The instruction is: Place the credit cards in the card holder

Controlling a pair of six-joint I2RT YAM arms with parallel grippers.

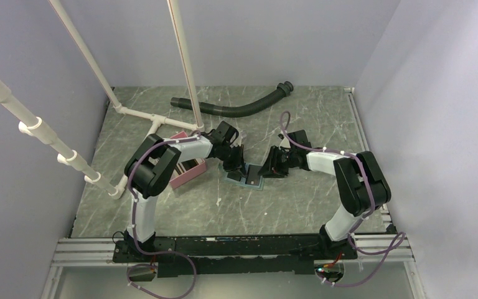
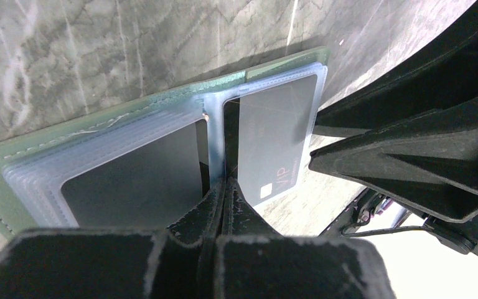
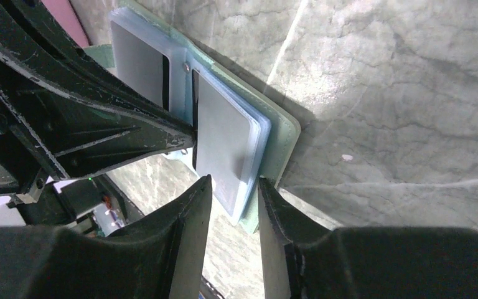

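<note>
The card holder [image 1: 244, 182] lies spread flat on the table, pale green with clear bluish sleeves. A grey card marked VIP [image 2: 272, 137] sits in its right sleeve, its inner end showing past the sleeve's edge. The left sleeve holds a dark grey card [image 2: 138, 180]. My left gripper is shut, its tips at the middle of the holder by the VIP card's inner end; nothing shows between them. Part open, my right gripper stands at the holder's outer right edge, one finger on each side of the sleeve edge. Whether its fingers touch the sleeve is unclear.
Left of the holder stands a pink box [image 1: 190, 175] with dark and light slots, partly under my left arm. White pipes [image 1: 138, 114] frame the left side, and a black ribbed hose [image 1: 236, 111] lies at the back. The table's front is clear.
</note>
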